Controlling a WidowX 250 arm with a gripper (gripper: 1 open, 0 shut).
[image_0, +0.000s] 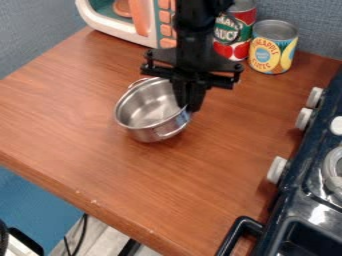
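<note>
A silver metal pot (144, 113) sits tilted on the wooden table, its near-left side low. My black gripper (187, 98) is at the pot's right rim, fingers pointing down over it; whether they are closed on the rim is hard to tell.
A toy microwave (123, 18) stands at the back. Two cans, a red one (234, 35) and a yellow one (273, 48), stand behind the gripper. A black stove (307, 190) borders the right. The left and front of the table (94, 150) are clear.
</note>
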